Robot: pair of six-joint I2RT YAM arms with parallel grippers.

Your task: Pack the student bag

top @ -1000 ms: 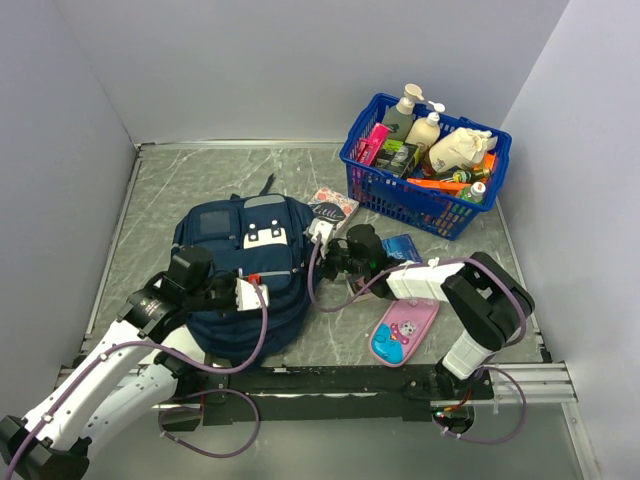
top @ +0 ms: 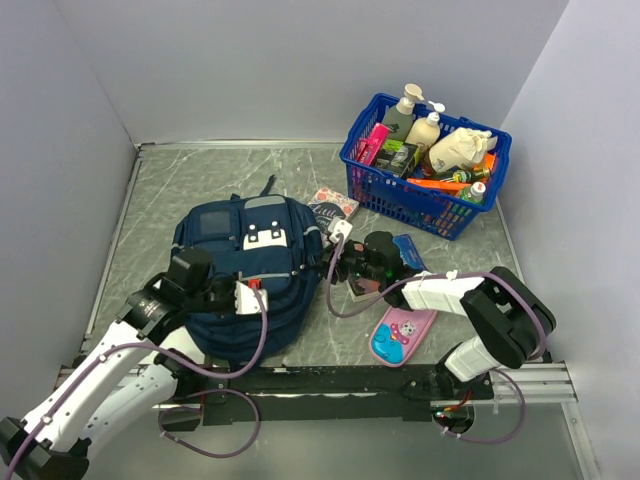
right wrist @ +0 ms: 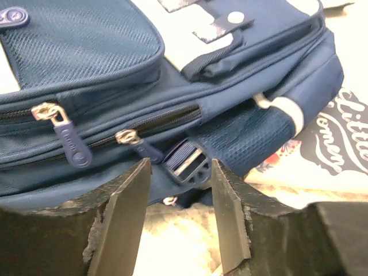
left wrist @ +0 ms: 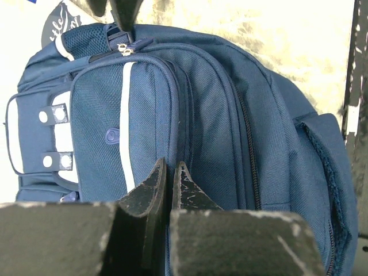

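Observation:
A navy backpack (top: 262,230) lies flat on the left half of the table, its front facing up. My left gripper is shut on a fold of the bag's front pocket edge. At the bag's right side stands my right gripper, open, with nothing held between its fingers. Just beyond those fingers, in the right wrist view, are a zipper pull (right wrist: 141,146) and a strap buckle (right wrist: 188,164). Farther left in that view hangs another zipper pull (right wrist: 72,141). The bag's inside is hidden.
Right of the bag lie a book (top: 332,207), a blue booklet (top: 409,250) partly under my right arm, and a pink and blue pencil case (top: 402,336). A blue basket (top: 400,198) full of bottles and packets stands at the back right.
My right gripper and arm have shifted to the right, a little away from the bag, and the forearm has swung outward. The left arm and the bag look unmoved.

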